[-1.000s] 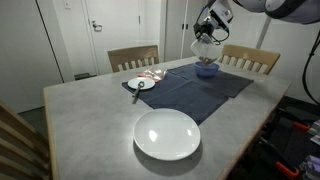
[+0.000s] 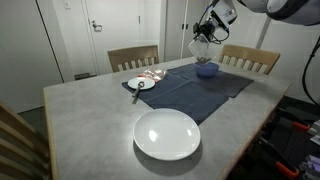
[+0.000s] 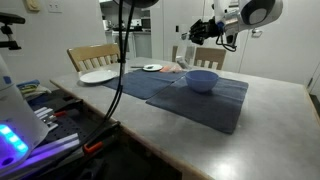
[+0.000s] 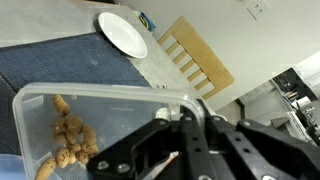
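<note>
My gripper is shut on the rim of a clear plastic container (image 4: 105, 102). Several brown nut-like pieces (image 4: 72, 138) lie inside that container in the wrist view. At the far right of the table in exterior view 1, the container (image 2: 206, 48) hangs tilted just above a blue bowl (image 2: 207, 70). Exterior view 2 shows the bowl (image 3: 203, 81) upright on a dark mat, with my gripper (image 3: 208, 34) above and behind it. What the bowl holds is hidden.
A large white plate (image 2: 167, 134) rests at the table's near side, and a small white plate (image 2: 141, 84) lies farther back with a dark utensil (image 2: 137, 94). Dark mats (image 2: 190, 97) cover the middle. Chairs (image 2: 134, 57) stand behind the table.
My gripper and the container have shifted slightly, still above the bowl. The bowl and plates stay in place.
</note>
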